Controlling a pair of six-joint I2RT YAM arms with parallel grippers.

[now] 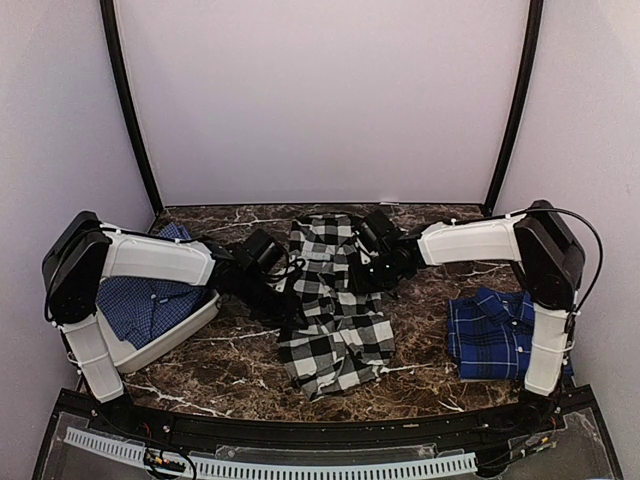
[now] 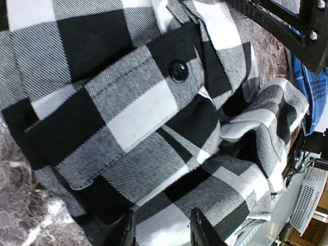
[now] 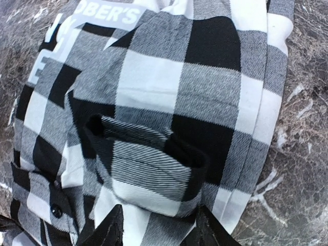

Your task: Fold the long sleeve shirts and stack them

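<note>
A black-and-white checked shirt (image 1: 325, 250) lies on the dark marbled table, its sides turned inward and its near end spread and rumpled. In the left wrist view, a buttoned cuff (image 2: 133, 110) rests across the cloth. My left gripper is part open over the shirt's left side; no cloth shows pinched between its fingers. On the right half, my right gripper hangs part open just by a sleeve's cuff opening (image 3: 148, 169), its fingers (image 3: 113, 225) apart. Both arms partly cover the shirt in the top view.
A blue checked shirt (image 1: 488, 335) lies folded on the table at right. At left stands a white bin (image 1: 185, 332) with a dark blue checked garment (image 1: 150, 300) inside. Bare table shows in front of the checked shirt.
</note>
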